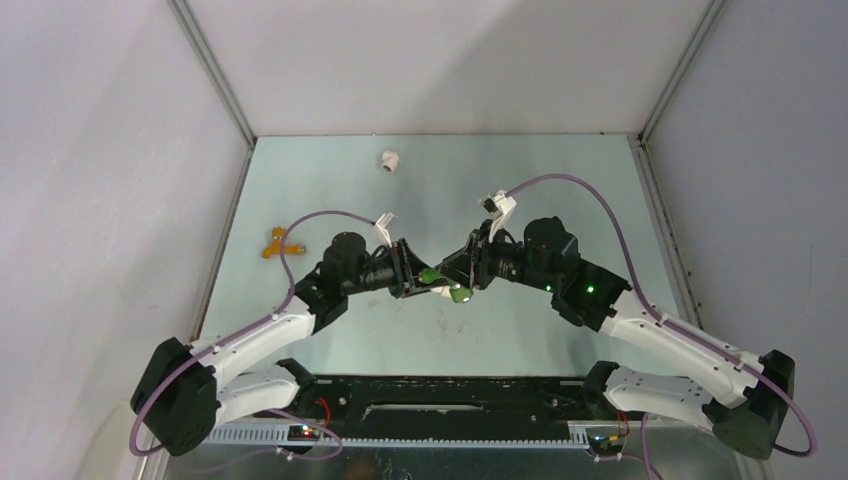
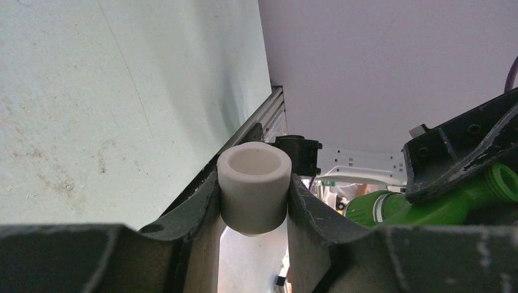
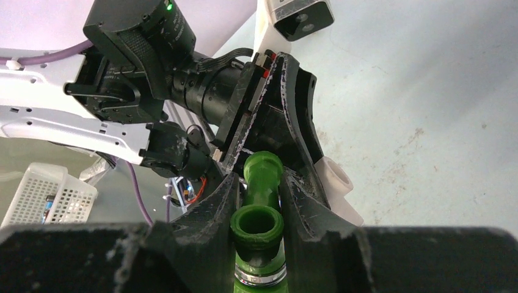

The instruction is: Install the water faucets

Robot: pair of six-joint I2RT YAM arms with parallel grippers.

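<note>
My left gripper holds a white cylindrical fitting (image 2: 253, 186) between its fingers, mouth facing up in the left wrist view. My right gripper is shut on a green faucet, also visible at the right of the left wrist view beside a black finger. The two grippers are close together over the middle of the board. In the right wrist view the white fitting shows behind the green faucet, to its right. An orange faucet (image 1: 283, 247) lies at the board's left, and another white fitting (image 1: 390, 160) lies at the back.
The board (image 1: 560, 170) is clear at the back right and front. Walls bound it at left, right and back. A white basket (image 3: 49, 192) shows beyond the board in the right wrist view.
</note>
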